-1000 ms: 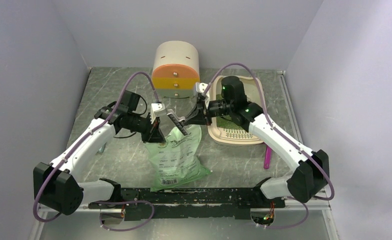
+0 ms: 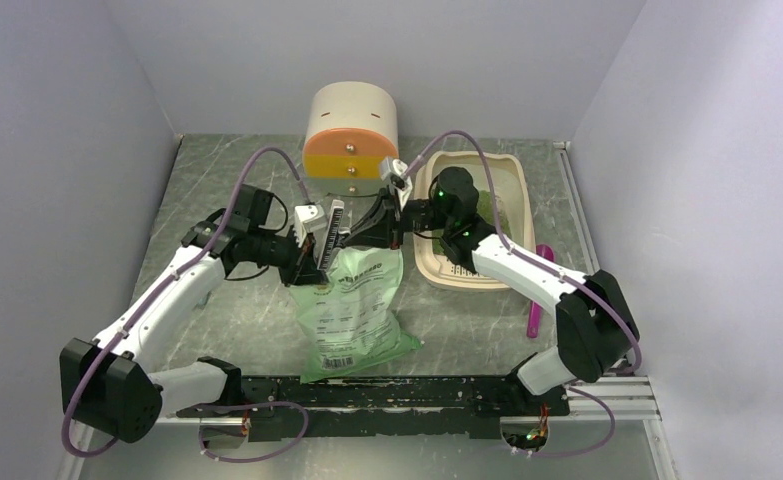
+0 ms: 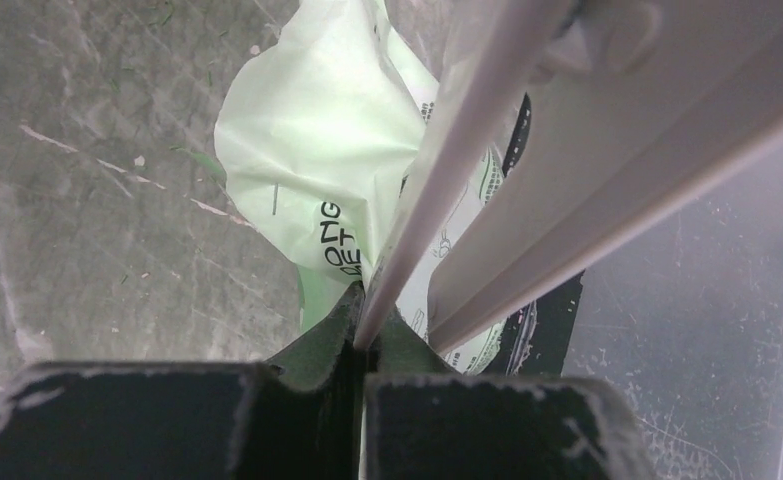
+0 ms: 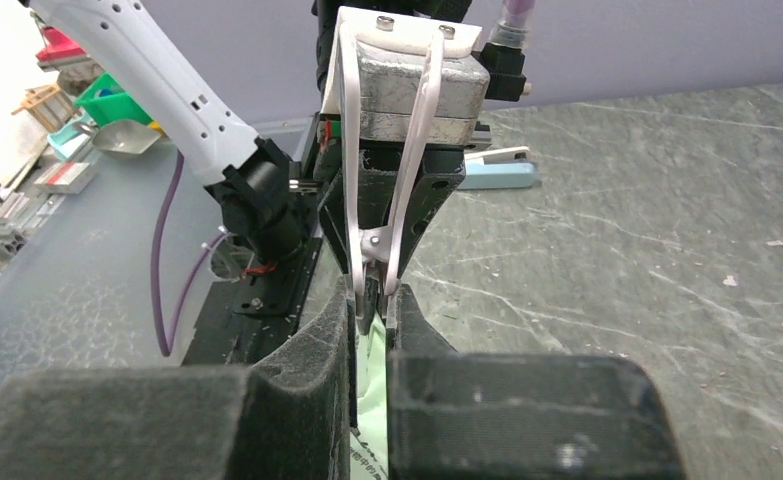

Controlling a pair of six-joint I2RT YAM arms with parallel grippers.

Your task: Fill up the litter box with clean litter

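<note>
A green bag of litter point(image 2: 352, 320) lies at the front centre of the table. My left gripper point(image 2: 312, 275) is shut on its top edge, bunched between the fingertips in the left wrist view. Just right of it, my right gripper point(image 2: 352, 240) is shut on a ridged strip above the bag's top; in the right wrist view its fingers have the green bag showing behind them. The cream litter box point(image 2: 515, 180) stands at the back right, with green litter and a slotted part visible inside, partly hidden by my right arm.
A drawer unit point(image 2: 350, 125) stands at the back centre. A magenta tube point(image 2: 533, 318) lies right of the box. A light blue tool point(image 4: 497, 177) lies on the table's left side. Bare marble is free at the left.
My right arm has shifted slightly left and forward, and the ridged strip at its fingers has turned from slanted to more upright. The left gripper and bag have hardly moved.
</note>
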